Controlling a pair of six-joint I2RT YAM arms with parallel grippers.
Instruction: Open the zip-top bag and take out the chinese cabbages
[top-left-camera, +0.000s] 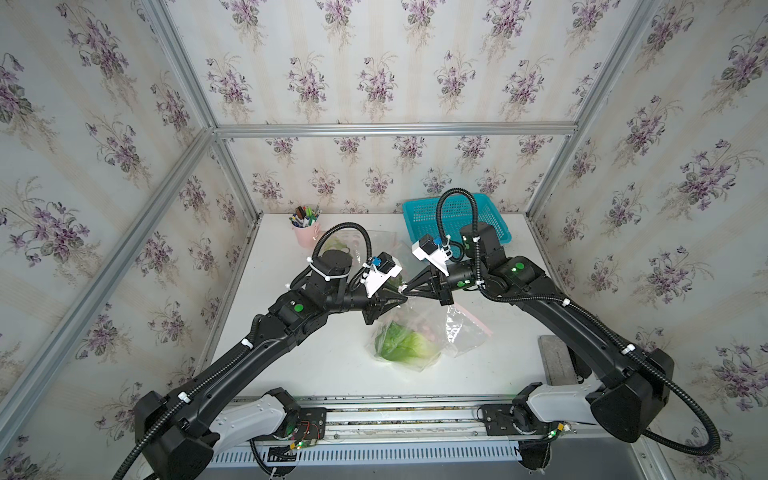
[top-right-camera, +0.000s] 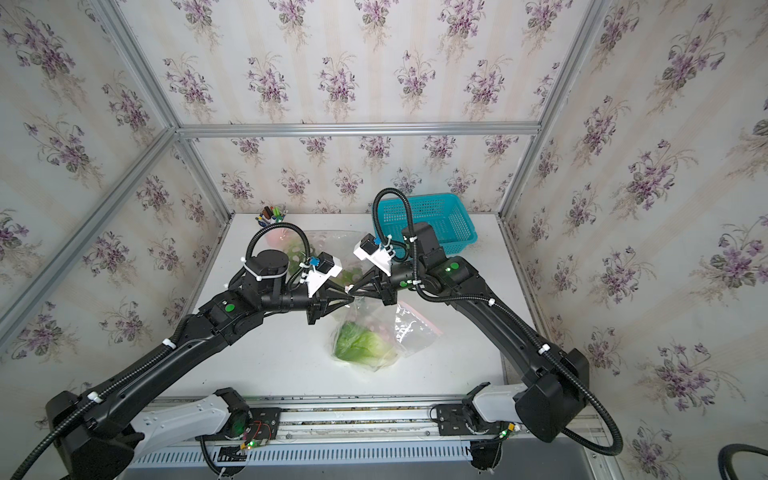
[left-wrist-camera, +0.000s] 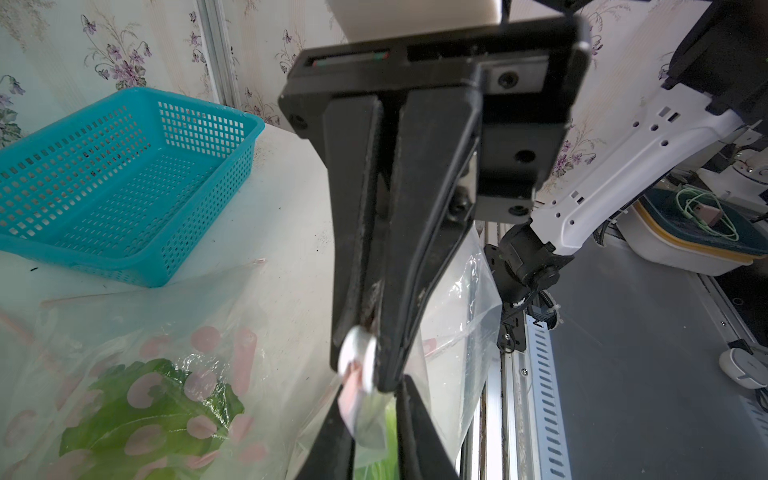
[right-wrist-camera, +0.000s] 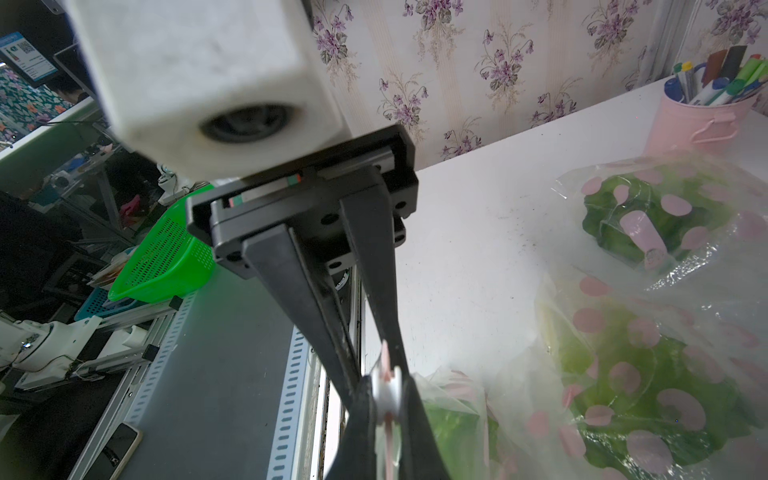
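The near clear zip bag (top-left-camera: 466, 329) lies on the table with a green and white chinese cabbage (top-left-camera: 406, 345) inside. Its top edge is pulled up between my two grippers, which meet almost tip to tip. My right gripper is shut on that thin rim, a pinkish strip. From the opposite side, my left gripper stands part open, its fingers (left-wrist-camera: 336, 448) on either side of the hanging film just below the right fingertips. Whether the bag's mouth is parted there cannot be told.
Two more bagged cabbages with pink dots lie behind: a nearer bag (right-wrist-camera: 648, 400) and a farther bag (right-wrist-camera: 656, 212). A teal basket (left-wrist-camera: 200, 216) stands at the back right, a pink pen cup (top-left-camera: 306, 234) at the back left. The table's front left is clear.
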